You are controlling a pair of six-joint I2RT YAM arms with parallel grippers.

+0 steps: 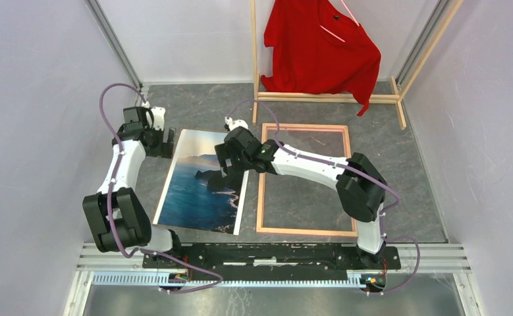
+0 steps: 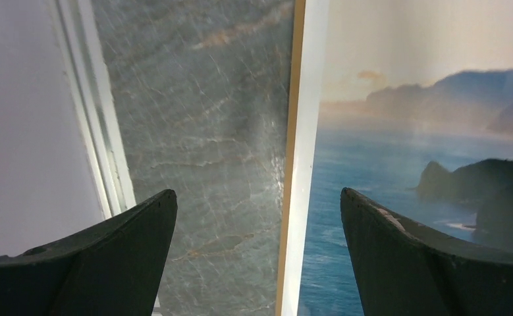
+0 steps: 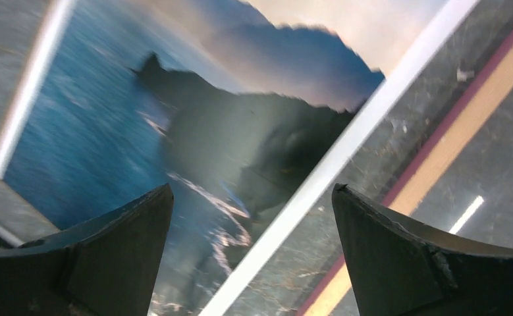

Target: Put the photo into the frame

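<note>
The photo [image 1: 194,197], a sea and cliff scene with white side borders, lies flat on the left half of the table. Just right of it is the empty wooden frame [image 1: 260,204], the grey table showing through. My left gripper [image 1: 168,143] stands open beside the photo's upper left edge; in the left wrist view the photo's white border [image 2: 299,158] runs between its spread fingers. Over the photo's right part, my right gripper [image 1: 222,161] hangs open, holding nothing. Its fingers [image 3: 398,250] straddle the right border [image 3: 326,171] in the right wrist view.
A red shirt [image 1: 323,52] hangs on a wooden rack [image 1: 326,97] at the back right. Bare grey table [image 1: 398,171] lies right of the frame. A narrow strip of table separates photo and frame. White walls close in both sides.
</note>
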